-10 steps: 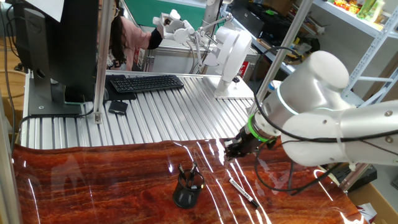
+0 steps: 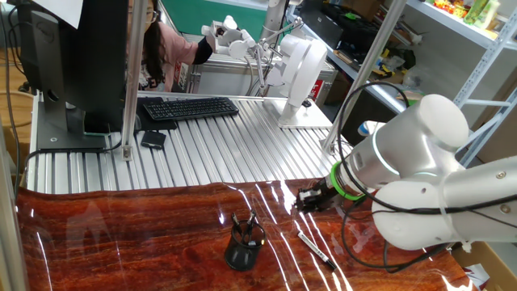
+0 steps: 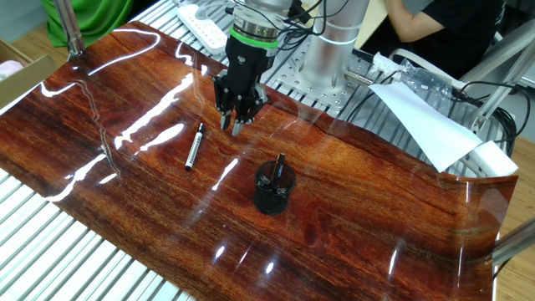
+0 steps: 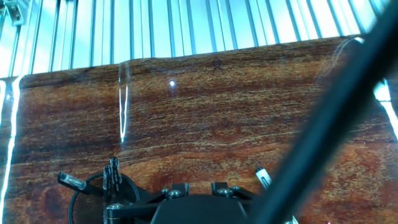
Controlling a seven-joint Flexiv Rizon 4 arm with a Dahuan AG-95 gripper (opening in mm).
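Observation:
A white marker with a black cap [image 3: 195, 147] lies by itself on the glossy brown wood-patterned table cover. Beside it stands a round black pen holder [image 3: 273, 194] with a few dark pens in it; exterior view 1 shows the same holder [image 2: 244, 250] left of the marker [image 2: 316, 250]. My black gripper [image 3: 231, 125] hangs above the cover, clear of both marker and holder, its fingertips apart and nothing between them. At the bottom of the wrist view, the pens [image 4: 112, 177] appear to the left of my fingers, and one end of the marker [image 4: 263, 178] to the right, partly hidden by a dark cable.
The brown cover [image 2: 121, 234] is otherwise bare and has bright reflections. Beyond it on the ribbed metal table are a keyboard [image 2: 191, 108], a monitor [image 2: 85, 65] and a white fan-like device [image 2: 300, 73]. A white power strip [image 3: 202, 30] lies near the arm's base.
Over the last second my arm has shifted slightly right and lower in exterior view 1, and the gripper has tilted a little. The marker and pen holder have not moved.

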